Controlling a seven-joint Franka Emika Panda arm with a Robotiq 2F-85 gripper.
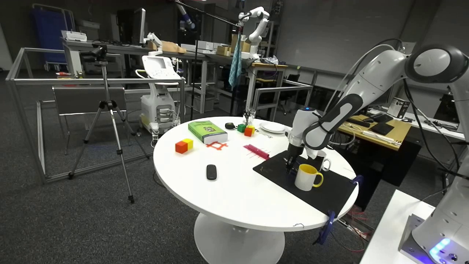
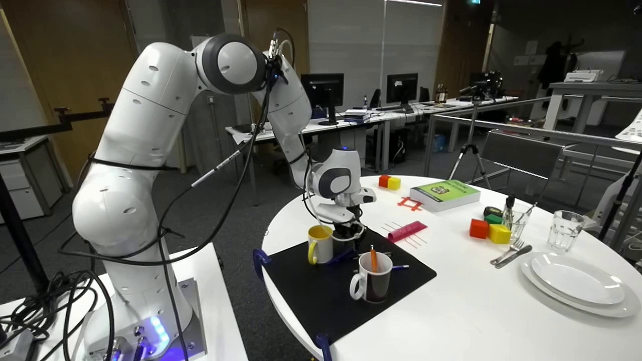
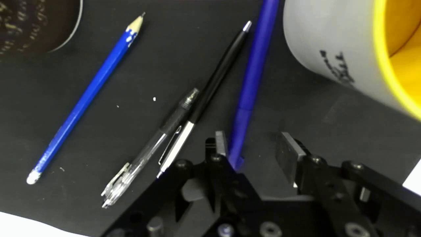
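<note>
Low over the black mat (image 2: 313, 313), my gripper is open. In the wrist view the lower end of a blue pen (image 3: 246, 91) lies between the two fingers, nearer the left one, and neither appears closed on it. Left of it rest a black and silver pen (image 3: 213, 87), a clear pen (image 3: 146, 154) and a blue pencil (image 3: 86, 96). A white mug with yellow inside (image 3: 339, 43) stands to the upper right. A dark mug (image 2: 374, 278) with an orange pencil (image 2: 374, 258) in it is on the mat too.
Farther out on the white table are a pink marker (image 1: 256, 151), a green book (image 1: 207, 132), coloured blocks (image 1: 181, 147), stacked plates (image 2: 578, 280) and a glass (image 2: 564, 231). Blue clamps (image 1: 325, 228) hold the mat's edge. Free table lies around the black mouse (image 1: 211, 172).
</note>
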